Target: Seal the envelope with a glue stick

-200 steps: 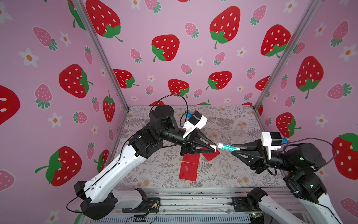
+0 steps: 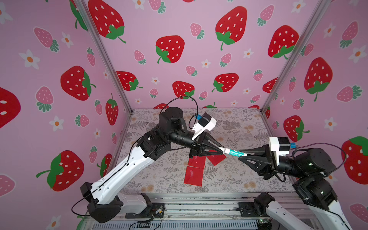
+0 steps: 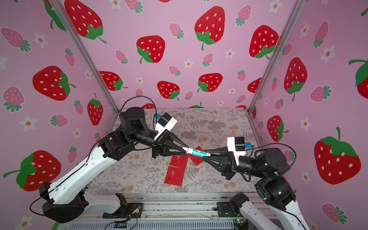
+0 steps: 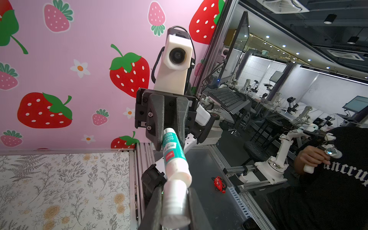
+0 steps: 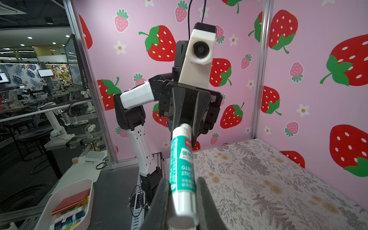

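Observation:
The glue stick (image 2: 236, 153), a teal-and-white tube, is in the air with my right gripper (image 2: 244, 155) shut on its right end. My left gripper (image 2: 221, 149) is shut on a short white cap (image 4: 175, 203). Cap and tube meet end to end with no gap showing from above. In the left wrist view the tube's white end (image 4: 180, 171) sits slightly off to the right of the cap; whether they are joined I cannot tell. Below lies the red envelope (image 2: 193, 176) on the patterned table, its upper part (image 3: 178, 160) partly hidden by the left gripper.
Another red paper piece (image 3: 197, 157) angles out beside the envelope. Outside the work area, a white tray (image 5: 89, 184) with more sticks and red paper shows in the right wrist view. Bare table (image 2: 237, 126) lies at the back and right.
A second ago a small gap showed between cap and tube. My left gripper has moved right, closing it. The right gripper has shifted only slightly.

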